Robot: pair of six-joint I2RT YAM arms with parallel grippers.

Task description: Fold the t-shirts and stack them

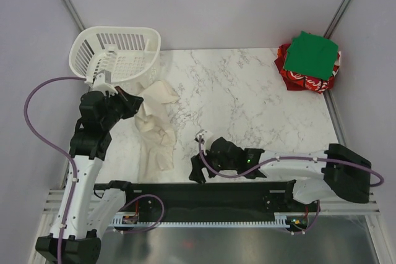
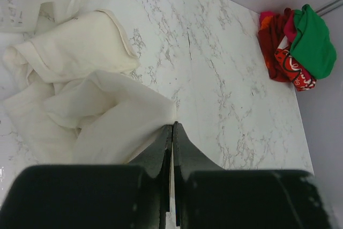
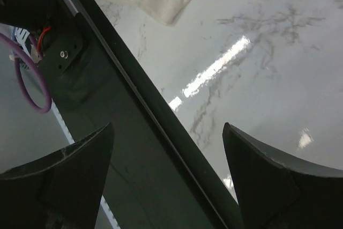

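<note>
A cream t-shirt (image 1: 158, 140) lies crumpled on the left of the table below the basket, its upper edge raised to my left gripper (image 1: 131, 106), which is shut on it; in the left wrist view the cloth (image 2: 118, 111) rises to the shut fingertips. My right gripper (image 1: 198, 168) stands open at the front middle, with nothing between its fingers, to the right of the cloth. At the back right lies a stack of shirts, green (image 1: 309, 54) on top of red ones (image 1: 297, 81).
A white plastic basket (image 1: 151, 41) stands at the back left. The middle and right of the marble table (image 1: 235, 91) are otherwise clear. The front edge runs under my right gripper.
</note>
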